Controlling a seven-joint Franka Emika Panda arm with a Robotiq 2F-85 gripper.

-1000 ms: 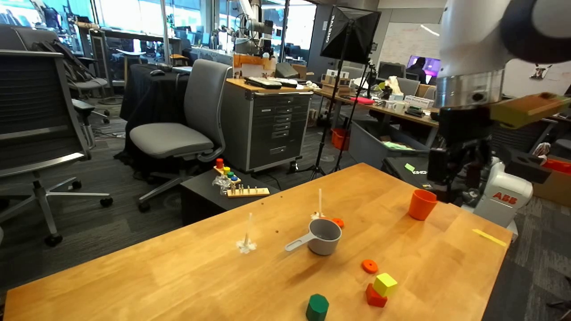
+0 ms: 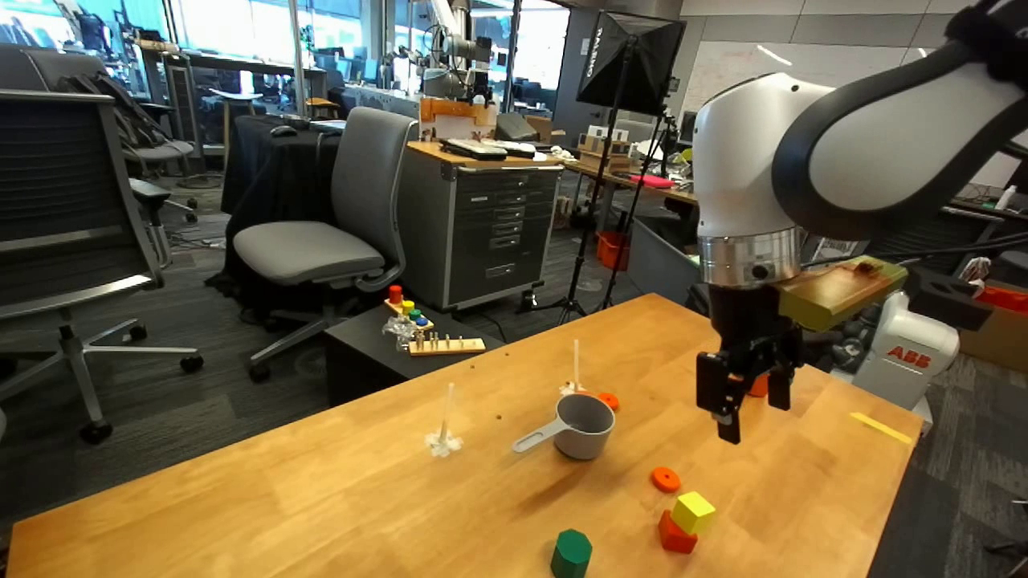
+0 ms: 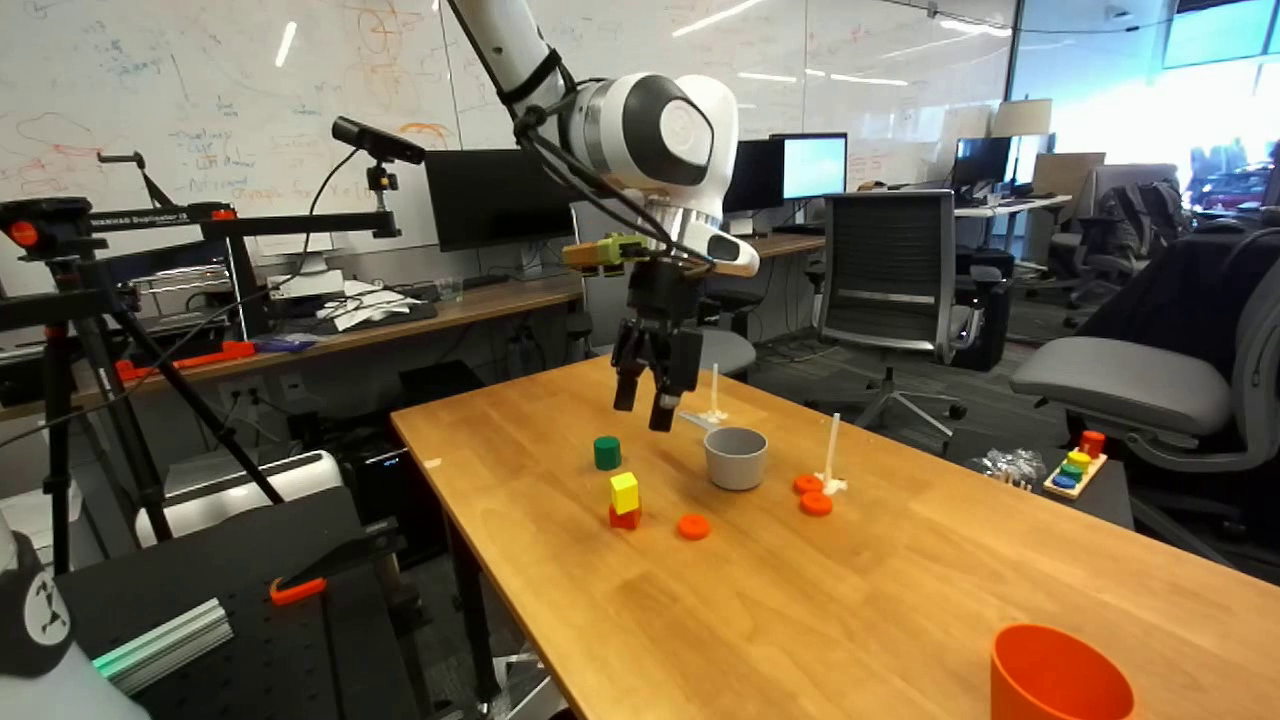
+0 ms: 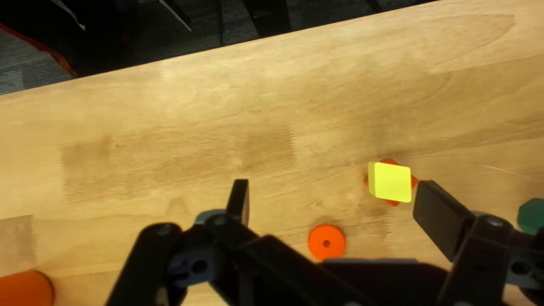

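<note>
A yellow cube (image 2: 694,512) rests on top of a red block (image 2: 677,535), with both also seen from above in the wrist view. My gripper (image 2: 756,409) hangs in the air over the table, its fingers apart and empty. From the wrist view, the yellow cube (image 4: 392,182) appears just beyond the right finger (image 4: 442,219). An orange ring (image 4: 326,242) lies flat on the wood, seen between the fingers. To one side of the stack stands a green hexagonal block (image 3: 607,452). A grey measuring cup (image 3: 735,460) with a handle sits upright on the table.
Two thin white pegs stand on the table, one a peg (image 2: 446,419) left of the cup. More orange rings (image 3: 816,504) lie by the other. An orange cup (image 3: 1056,678) stands near one end. The table's left part (image 2: 241,501) is bare.
In exterior view 1 my arm and gripper have moved left and lower, now in front of the orange cup, mostly covering it. The objects on the table have stayed where they were.
</note>
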